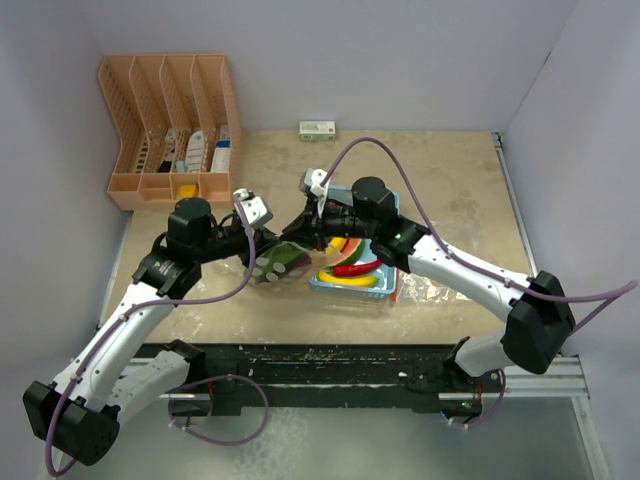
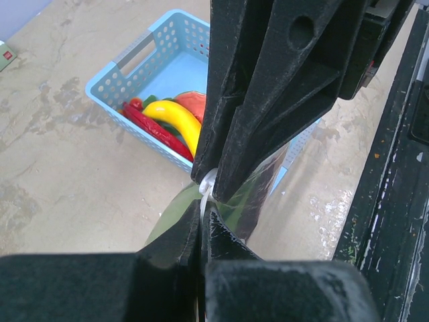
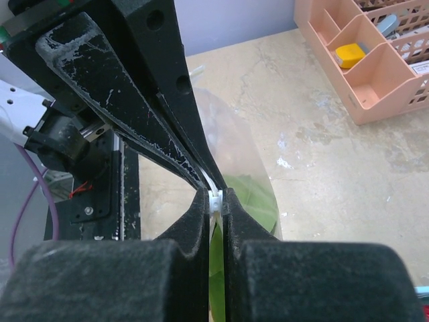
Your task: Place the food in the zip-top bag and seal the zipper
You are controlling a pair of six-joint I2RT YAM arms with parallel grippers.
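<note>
The clear zip top bag [image 1: 290,268] hangs between my two grippers above the table, something green and something dark inside it. Its top edge runs from the left fingers as a thin strip in the left wrist view. My left gripper is shut on that edge. My right gripper is shut on the white zipper slider [image 3: 214,201], with green [image 3: 251,201] showing through the film behind. The two grippers stand very close together, nearly tip to tip. Most of the bag lies hidden behind the fingers in both wrist views.
A blue basket [image 2: 107,100] holds toy food, including a yellow banana [image 1: 348,279] and a red pepper [image 1: 356,268]. At the back left stands a peach divided rack [image 1: 150,195]. A small box [image 1: 317,130] sits at the back. Bare table lies in front.
</note>
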